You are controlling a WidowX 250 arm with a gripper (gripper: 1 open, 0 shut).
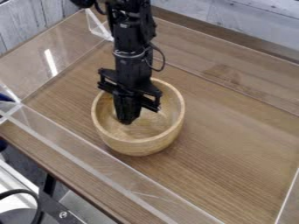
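A tan bowl (149,140) rests on the wooden table near the middle of the view. The black gripper (122,112) reaches down from the top into the left half of the bowl. Its fingertips are dark and small, so whether they are open or shut, or hold anything, cannot be made out.
Bare table surface (228,105) spreads to the right and behind the bowl. Clear plastic edging runs along the left side, and a black cable or part (35,201) lies at the lower left corner.
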